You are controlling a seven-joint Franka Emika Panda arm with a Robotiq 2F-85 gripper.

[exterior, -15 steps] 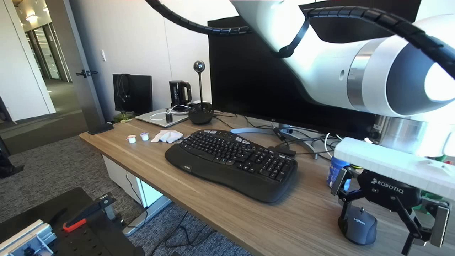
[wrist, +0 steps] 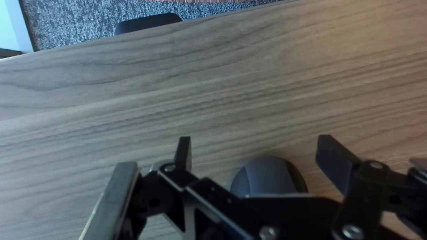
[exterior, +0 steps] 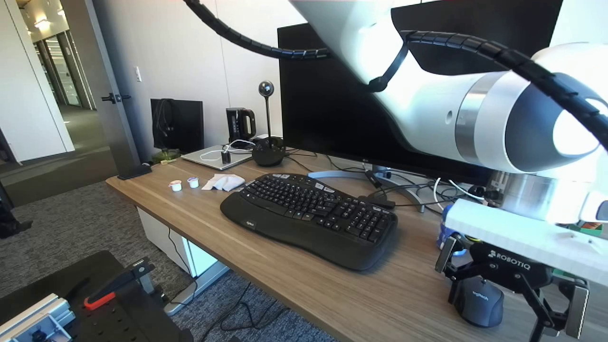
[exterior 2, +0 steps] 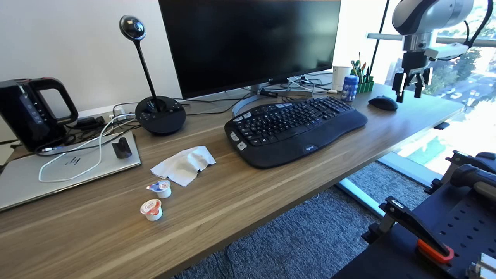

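Observation:
My gripper (exterior: 496,310) is open, its fingers spread wide and nothing gripped between them. It hangs at the window end of the desk, above a dark grey computer mouse (exterior: 481,302) (wrist: 269,176). From the wrist, the mouse's rounded end shows between the two fingers, nearer the right one; the rest is hidden behind the gripper's linkage. In exterior view 2 the gripper (exterior 2: 409,93) appears to the right of the mouse (exterior 2: 384,103), and its fingertips look clear of the desk.
A black keyboard (exterior 2: 297,128) lies left of the mouse. Behind stand a blue bottle (exterior 2: 349,88), a white cup (exterior 2: 340,78) and a green pen holder (exterior 2: 365,86). A cloth (exterior 2: 183,163) and two creamer cups (exterior 2: 151,210) lie far left. Bare wood (wrist: 200,100) extends to the front edge.
In exterior view 1 the arm and open gripper have come down and shifted a little left, bringing the fingers lower around the mouse. The mouse has not visibly moved.

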